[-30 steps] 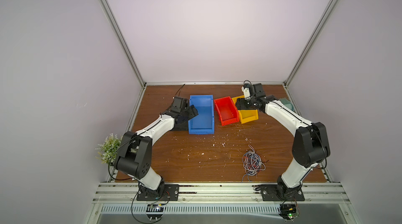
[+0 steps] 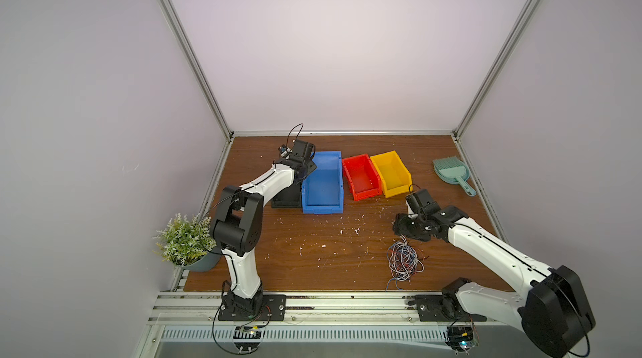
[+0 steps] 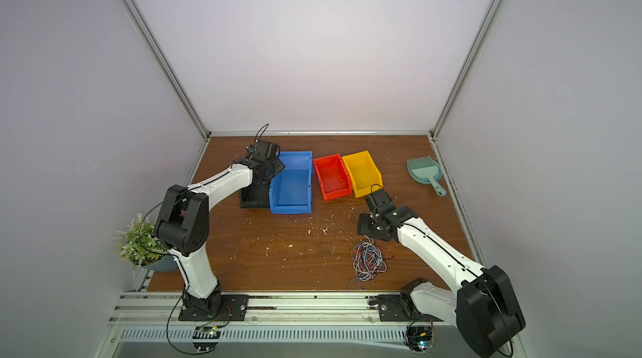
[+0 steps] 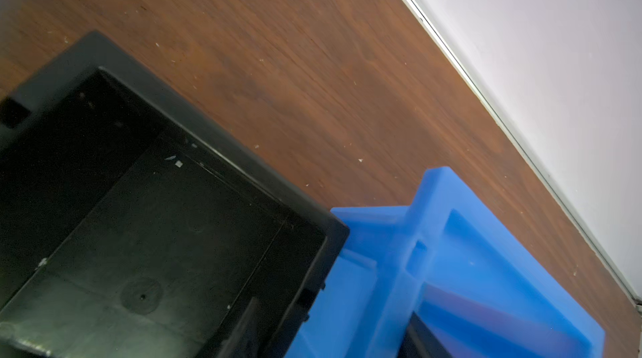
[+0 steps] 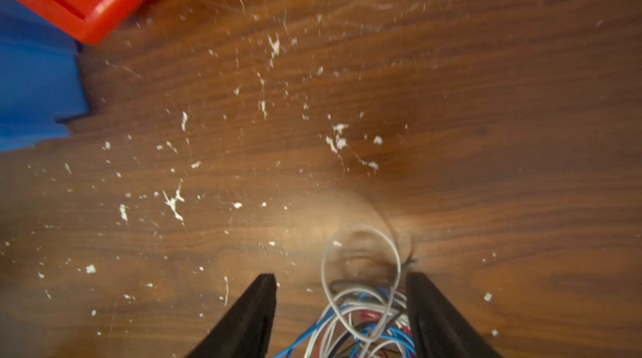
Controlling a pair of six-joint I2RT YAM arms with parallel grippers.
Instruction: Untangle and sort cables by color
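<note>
A tangled bundle of white, blue, red and dark cables [image 2: 404,263] lies on the table at the front right. My right gripper hangs over its far end, fingers apart; in the right wrist view a white loop [image 5: 325,267] shows between them, not gripped. Over the border of the black bin [image 4: 167,237] and the blue bin [image 4: 401,271] is my left gripper, open. One finger [image 4: 246,334] shows against the black bin, the other [image 4: 420,339] against the blue; whether either touches cannot be told. The red bin [image 2: 361,178] and yellow bin [image 2: 393,172] look empty.
A teal dustpan [image 2: 452,169] lies at the right edge. The potted plant [image 2: 184,241] stands by the left front corner. Small white scraps [image 5: 337,140] litter the middle of the wooden table, which is otherwise clear.
My right gripper has come from above the yellow bin toward the front, to the cable bundle. The left one has shifted slightly toward the back. Earlier, the bundle lay in the same place.
</note>
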